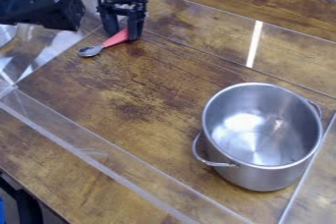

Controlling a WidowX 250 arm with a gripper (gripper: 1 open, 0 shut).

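Observation:
My black gripper (pixel 122 23) is at the top left, low over a spoon with a pink-red handle (pixel 116 39) and a metal bowl (pixel 90 51). Its fingers reach down around the far part of the handle; whether they are shut on it is hard to tell. A large steel pot (pixel 258 135) with wire handles stands on the right of the wooden table.
Clear plastic edging runs along the left side and lower part of the table, with a pale tape strip (pixel 256 43) at the upper right. The middle of the table is clear.

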